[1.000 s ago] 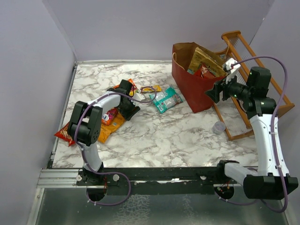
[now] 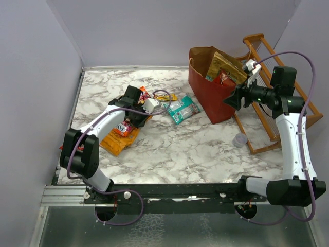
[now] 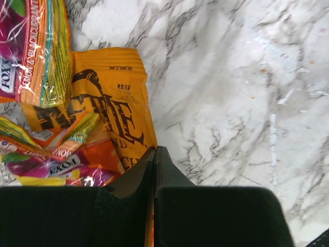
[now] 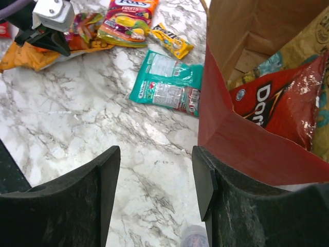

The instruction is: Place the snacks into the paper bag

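My left gripper (image 2: 140,121) is shut on the snack pile at centre-left; in the left wrist view its fingertips meet at the edge of the orange bag (image 3: 110,92), which is between them. Colourful Fox's packs (image 3: 38,56), a small yellow pack (image 4: 170,40) and a teal pack (image 4: 164,82) lie on the table. The red paper bag (image 4: 216,123) stands right of them, holding a red Doritos bag (image 4: 275,98) and a gold bag (image 4: 321,118). My right gripper stands open and empty beside the paper bag.
A wooden rack (image 2: 313,113) is behind the paper bag at right. A small clear cup (image 2: 239,140) stands below it. The front middle of the marble table (image 2: 180,154) is clear. A red pack (image 2: 72,148) lies at far left, partly behind the left arm.
My left arm has risen and shifted, appearing larger, and its fingers have closed since about a second ago. The right arm has shifted slightly upward in the top view.
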